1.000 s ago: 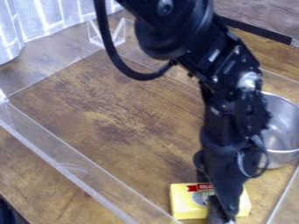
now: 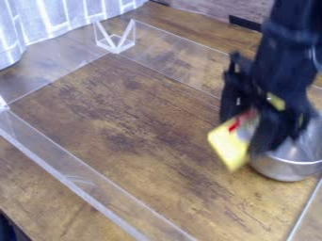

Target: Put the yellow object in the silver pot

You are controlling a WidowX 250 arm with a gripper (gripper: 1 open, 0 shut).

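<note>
The yellow object (image 2: 229, 145), with a red and white patch, is blurred and tilted, with my gripper (image 2: 250, 132) shut on it. It appears raised off the table, just left of the silver pot (image 2: 289, 165). Dark arm parts cover the object's right side and the upper part of the pot. My fingertips are too blurred to make out separately.
Clear panels (image 2: 94, 184) edge the brown wooden table (image 2: 120, 113). A clear bracket (image 2: 115, 36) stands at the far left corner, near a white curtain (image 2: 51, 24). The table's middle and left are bare.
The yellow object has left the near edge of the table and moved up and away with my gripper, to beside the pot. The arm has swung toward the right.
</note>
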